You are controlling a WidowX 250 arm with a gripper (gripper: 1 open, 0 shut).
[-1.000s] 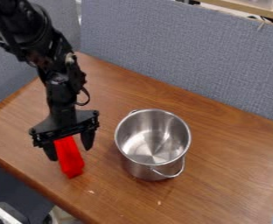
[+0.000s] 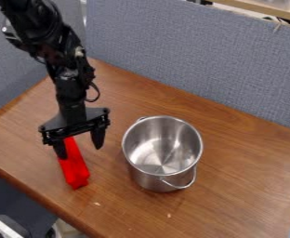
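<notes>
My black gripper (image 2: 78, 143) hangs over the left part of the wooden table, its fingers spread apart and open. Beneath it a red elongated object (image 2: 73, 170) lies on the table, its far end partly hidden by the gripper. I cannot tell whether a finger touches it. To the right of both stands a steel pot (image 2: 163, 153) with wire handles.
The wooden table (image 2: 229, 186) has free room at the right and behind the pot. Grey padded panels (image 2: 197, 65) border the back and left. The table's front edge runs close below the red object.
The gripper has risen slightly and shifted a little to the right, uncovering more of the red object. The pot has not moved.
</notes>
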